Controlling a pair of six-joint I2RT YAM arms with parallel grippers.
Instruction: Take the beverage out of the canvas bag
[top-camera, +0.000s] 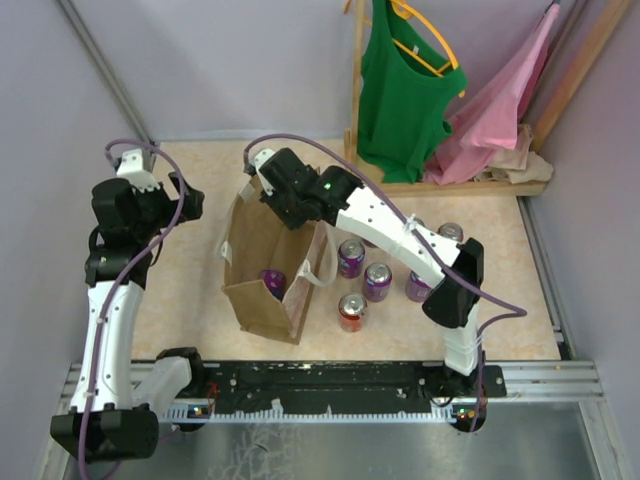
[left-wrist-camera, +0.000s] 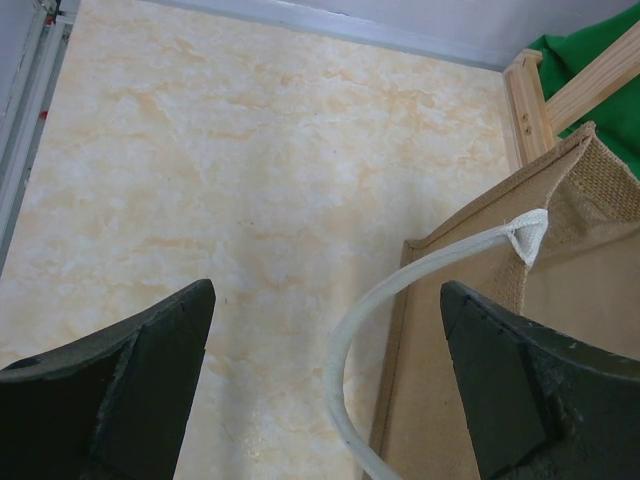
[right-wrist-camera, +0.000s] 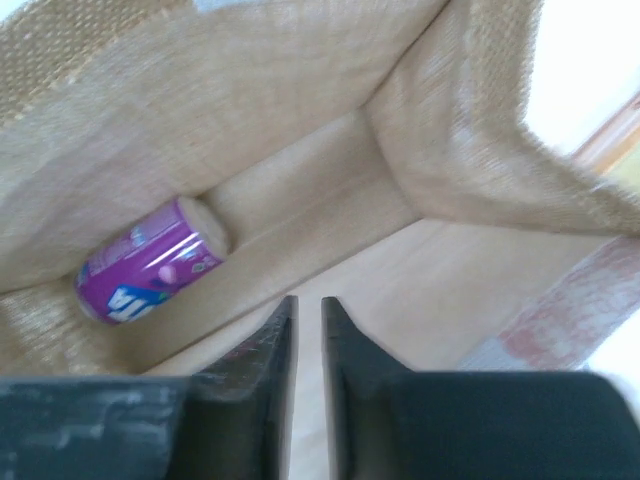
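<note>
The brown canvas bag (top-camera: 262, 318) stands open-topped at the table's centre in the top view. A purple can (right-wrist-camera: 150, 262) lies on its side at the bag's bottom, near one end; the top view shows it as a purple patch (top-camera: 272, 281). Over the bag's far part is my right gripper, its fingers a narrow gap apart with nothing between them, clear of the can. My left gripper is wide open and empty, left of the bag. One bag handle (left-wrist-camera: 345, 350) shows between its fingers in the left wrist view, lower down.
Right of the bag stand purple cans (top-camera: 377, 281) and a red-and-silver can (top-camera: 351, 312), with others partly behind my right arm. A wooden rack (top-camera: 450, 188) with a green top (top-camera: 405, 100) and pink cloth (top-camera: 490, 100) is at the back. Table left of the bag is bare.
</note>
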